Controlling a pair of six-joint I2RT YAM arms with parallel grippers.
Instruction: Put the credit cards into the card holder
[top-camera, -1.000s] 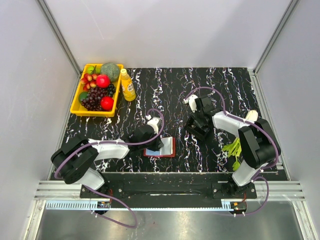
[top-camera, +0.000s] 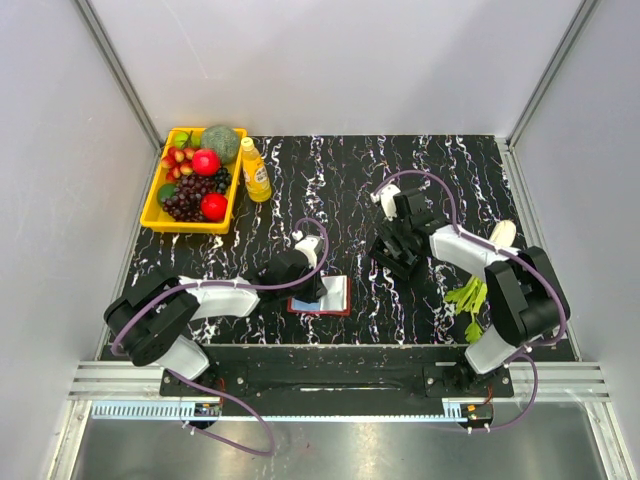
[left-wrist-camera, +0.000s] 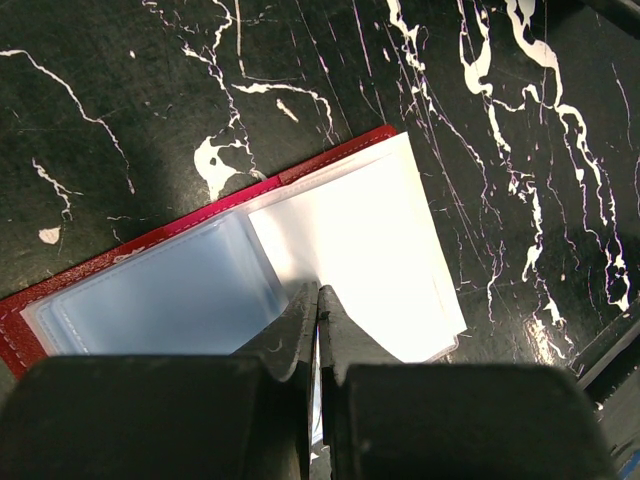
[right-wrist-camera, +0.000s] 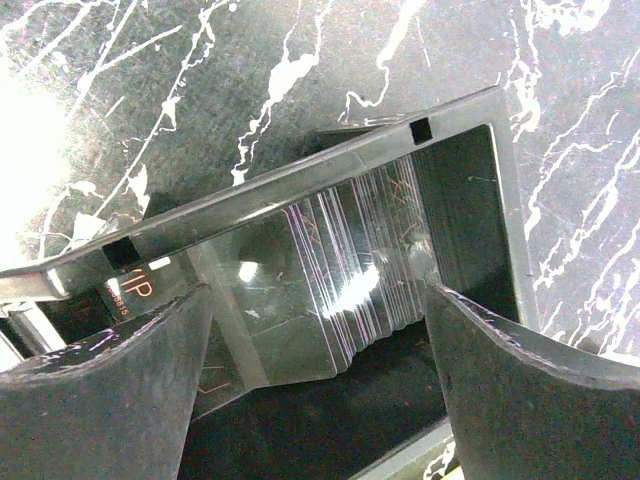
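Note:
A red card holder (left-wrist-camera: 140, 245) with clear blue sleeves (left-wrist-camera: 160, 290) and white pages (left-wrist-camera: 350, 230) lies open on the table at the front centre of the top view. My left gripper is shut over it, nothing visible held between its fingers. Right of it, a dark rectangular case (right-wrist-camera: 480, 220) holds clear cards (right-wrist-camera: 290, 300) and a dark card with orange print (right-wrist-camera: 140, 290). My right gripper stands open above that case, its fingers apart on either side of the lower part of the view.
A yellow basket of fruit (top-camera: 152, 215) and a juice bottle (top-camera: 255, 175) stand at the back left. A leafy vegetable (top-camera: 470, 300) lies at the right, beside the right arm. The back centre of the table is clear.
My right arm has shifted slightly to the right over the dark case. The left arm and card holder look unchanged.

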